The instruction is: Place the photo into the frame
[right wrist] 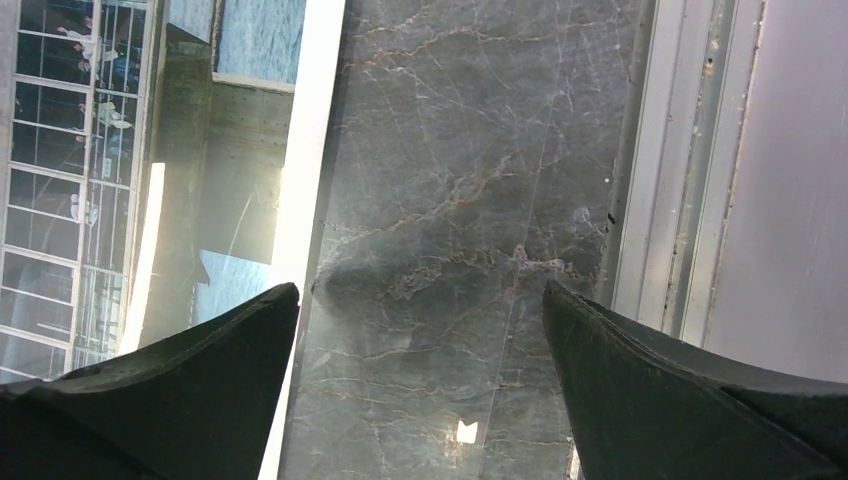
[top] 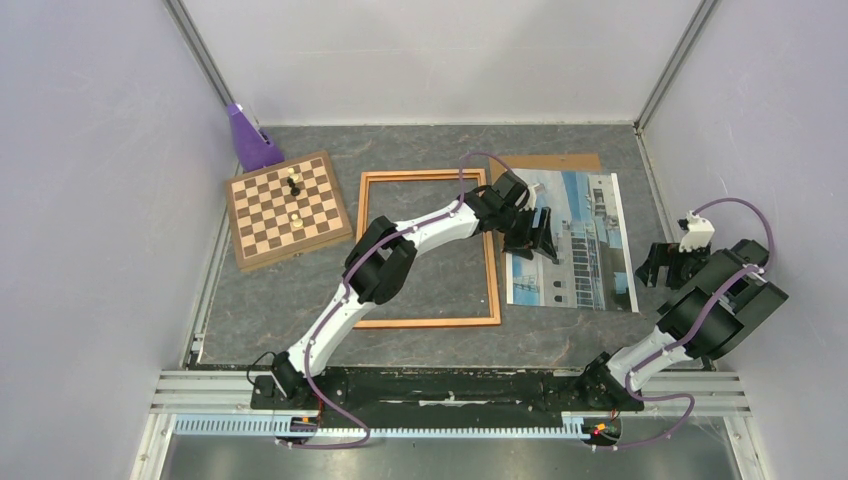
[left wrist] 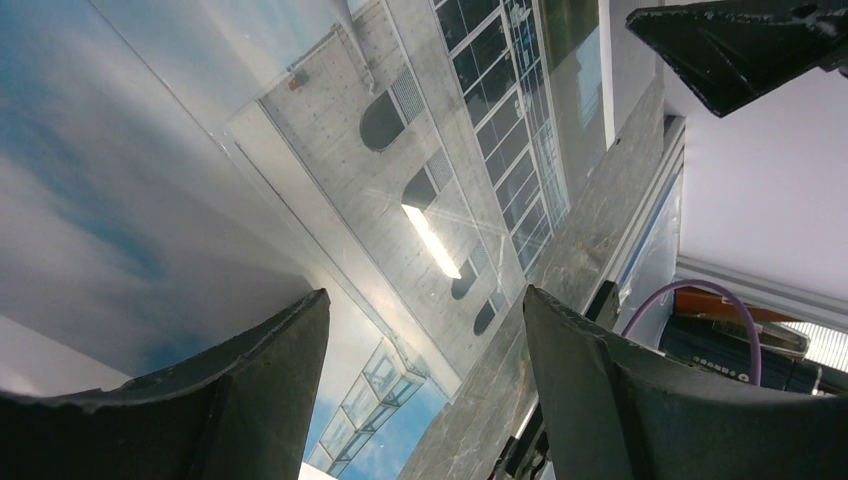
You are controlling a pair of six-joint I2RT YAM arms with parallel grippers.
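Observation:
The photo, covered by a clear sheet, lies on a brown board right of the empty wooden frame. My left gripper is open over the photo's left part; in the left wrist view the photo is close below its fingers, nothing visibly held. My right gripper stands open just right of the photo. In the right wrist view, the photo's white edge runs by its left finger, with the clear sheet's edge over dark floor between the fingers.
A chessboard with several pieces and a purple object are at the left. A wall and metal rail stand close right of my right gripper. Bare floor lies at the front and back.

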